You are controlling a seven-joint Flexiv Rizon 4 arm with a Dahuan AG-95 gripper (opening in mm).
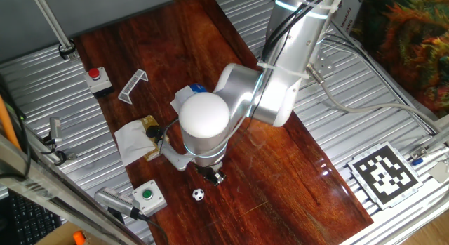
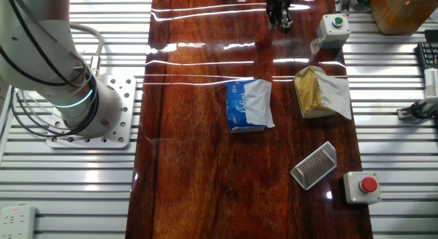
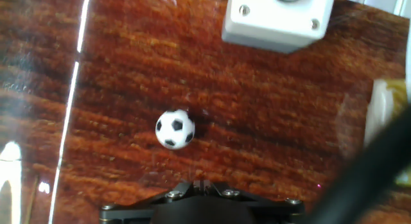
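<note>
A small black-and-white soccer ball (image 1: 198, 194) lies on the brown wooden table, near the green button box. In the wrist view the ball (image 3: 174, 129) sits on bare wood, apart from and a little ahead of the fingertips. My gripper (image 1: 212, 177) is above the table beside the ball. Its fingers meet in the wrist view, so the gripper looks shut, with nothing visible between them. Exterior view 2 shows the gripper (image 2: 279, 24) at its top edge, while the ball does not show there.
A green button box (image 1: 148, 197) stands close to the ball. Blue (image 2: 248, 105) and gold (image 2: 318, 93) tissue packs, a white perforated bracket (image 2: 315, 165) and a red button box (image 2: 362, 187) occupy other spots. The table's right part in exterior view 1 is clear.
</note>
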